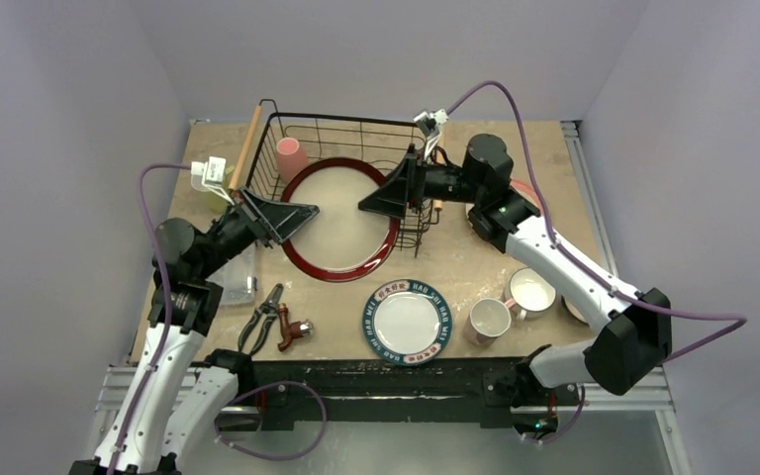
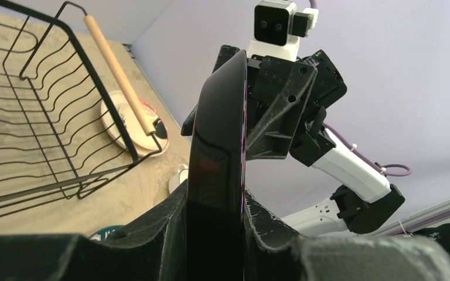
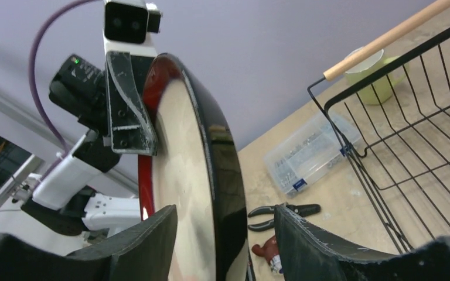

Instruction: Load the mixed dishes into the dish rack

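Note:
A large cream plate with a red-brown rim (image 1: 341, 252) is held over the front of the wire dish rack (image 1: 361, 129). My left gripper (image 1: 287, 223) is shut on its left edge; the left wrist view shows it nearly edge-on (image 2: 215, 152). My right gripper (image 1: 381, 203) is at the plate's upper right edge, its fingers part open around the rim, which lies between them in the right wrist view. A pink cup (image 1: 290, 158) stands in the rack. A blue-rimmed plate (image 1: 406, 322) and two mugs (image 1: 488, 320) (image 1: 531, 291) lie at the front.
Pliers (image 1: 262, 317), a brown fitting (image 1: 292, 332) and a clear plastic box (image 3: 307, 155) are at the front left. A green mug (image 3: 369, 73) is to the left of the rack. Other plates (image 2: 143, 134) lie right of the rack, partly under my right arm.

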